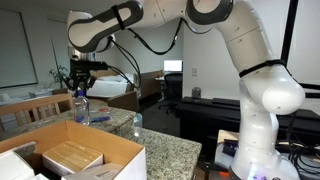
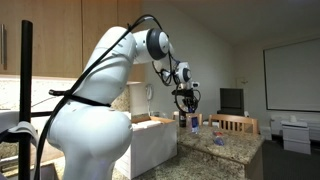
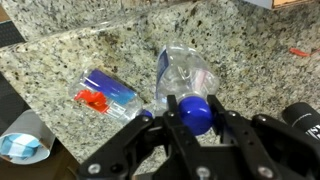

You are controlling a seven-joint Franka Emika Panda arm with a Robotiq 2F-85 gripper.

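A clear bottle with a blue cap [image 3: 195, 115] hangs in my gripper [image 1: 80, 89], which is shut on it at the cap. The wrist view looks down over the cap onto the clear bottle body [image 3: 178, 68]. From the side, the held bottle [image 1: 80, 106] appears roughly upright, behind the cardboard box's far edge. Whether its base touches the counter cannot be told. Lying on the counter beside it is a second bottle with a blue and red label [image 3: 108, 93].
An open cardboard box [image 1: 118, 150] holding a smaller carton [image 1: 72, 156] stands at the front left. A dark object [image 3: 302, 118] lies right in the wrist view. The counter's right part is clear.
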